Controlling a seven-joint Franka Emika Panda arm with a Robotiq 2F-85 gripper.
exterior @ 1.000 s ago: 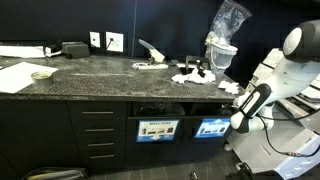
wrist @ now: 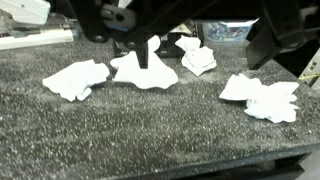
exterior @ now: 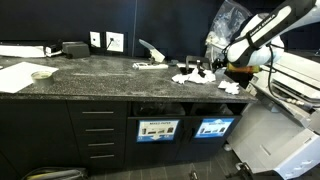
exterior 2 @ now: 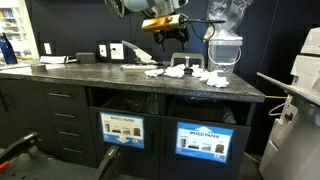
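Several crumpled white papers lie on the dark speckled countertop (wrist: 150,130). In the wrist view, one crumpled paper (wrist: 75,80) is at the left, a central crumpled paper (wrist: 145,72) is partly behind a dark finger, a smaller paper (wrist: 197,57) sits farther back, and a right-hand paper (wrist: 262,98) lies near the counter's front edge. Above them my gripper is open, its fingers spread, holding nothing. The arm (exterior: 262,42) reaches in over the counter's right end. Below the counter are two open compartments whose fronts carry blue-and-white mixed paper signs (exterior 2: 122,128).
A clear container (exterior 2: 224,50) stands at the counter's back right. Several small items, including a long white object (exterior: 150,66), lie near the wall. The counter's middle front is clear. A pale slanted unit (exterior: 280,140) stands at the right.
The arm has risen from low beside the cabinet's right end to above the countertop, and its gripper has come over the crumpled papers. The papers look much as before.
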